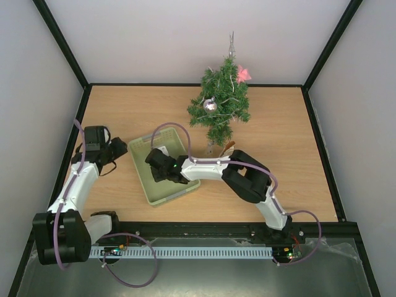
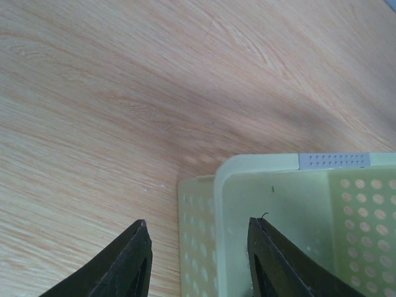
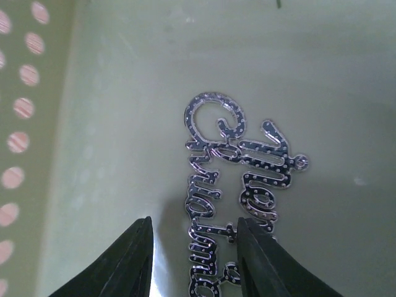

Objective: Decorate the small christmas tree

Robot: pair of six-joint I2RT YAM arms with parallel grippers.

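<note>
The small green tree stands at the back, bearing a silver ball, a pink bow and a spiky silver topper. A shiny silver lettering ornament lies on the floor of the pale green basket. Over it hangs my right gripper, its fingers apart with the lower part of the lettering in view between and beyond the fingers. My left gripper is open too, off the basket's left side, with only table and basket corner beyond its fingers.
A brown-and-white piece lies near the tree's foot, partly behind the right arm. The wood table is clear on the right and at the back left.
</note>
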